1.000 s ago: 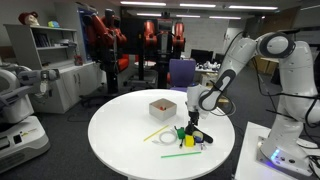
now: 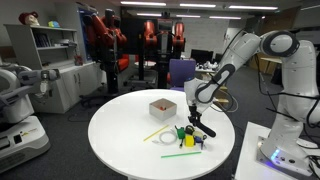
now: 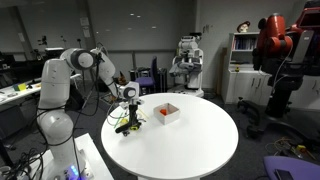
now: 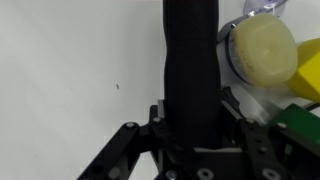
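A long black object [image 4: 190, 70] runs up through the wrist view, and my gripper is shut on it. In exterior view 1 the gripper [image 2: 197, 119] is low over the right part of the round white table, with the black object [image 2: 204, 129] slanting at its tip. The dark shape [image 3: 127, 126] also shows under the arm in exterior view 2. Close beside the held object are a jar with a pale yellow top [image 4: 263, 50], a yellow item [image 4: 307, 70] and a green item [image 4: 300, 122].
A yellow block [image 2: 188, 141] sits in a cluster of small items below the gripper. Nearby lie a white ring [image 2: 167, 137], a green stick [image 2: 181, 154] and a yellow stick [image 2: 155, 132]. An open box [image 2: 163, 107] stands farther back. The table's left side is clear.
In exterior view 1, the arm has shifted slightly right and the black object has risen with the gripper, away from the small items. The cluster around it looks the same.
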